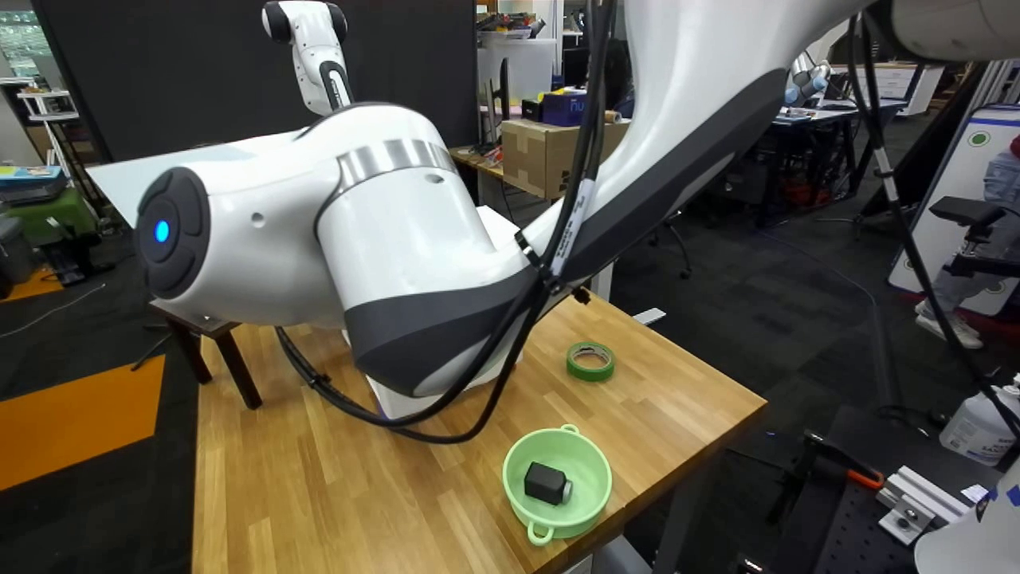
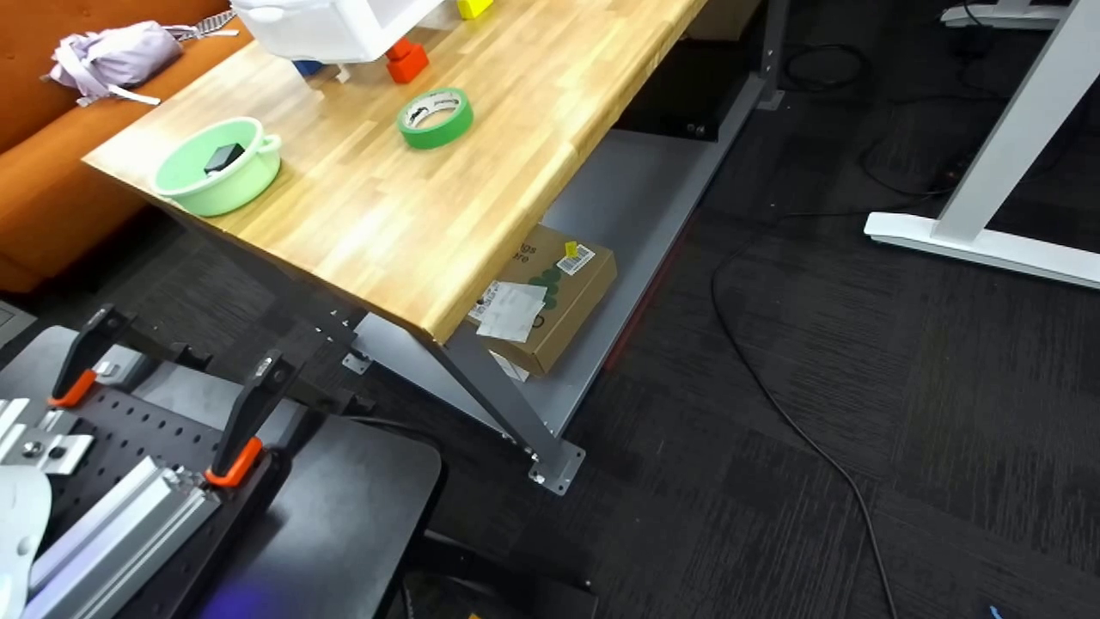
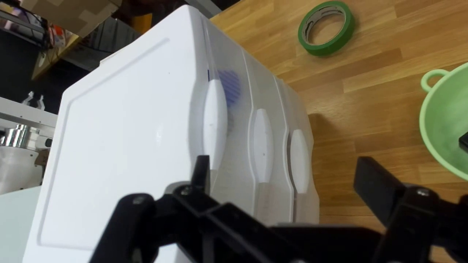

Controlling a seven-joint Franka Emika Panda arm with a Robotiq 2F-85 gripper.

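My gripper stands open in the wrist view, its two black fingers wide apart. Between and beyond them is a white plastic drawer unit (image 3: 127,122) with several translucent drawer fronts and white handles. The left finger (image 3: 201,173) overlaps the top handle in this view; whether they touch I cannot tell. Over the wooden tabletop, right of the drawers, appears the other finger (image 3: 373,184). A light green bowl (image 1: 519,464) holds a black block-like object (image 1: 545,483). In exterior view 1 the arm hides the gripper and most of the drawer unit.
A roll of green tape (image 1: 590,362) lies on the table between drawers and bowl. Red blocks (image 2: 406,62) and a yellow block (image 2: 473,7) are near the drawer unit in exterior view 2. The table's front left is clear.
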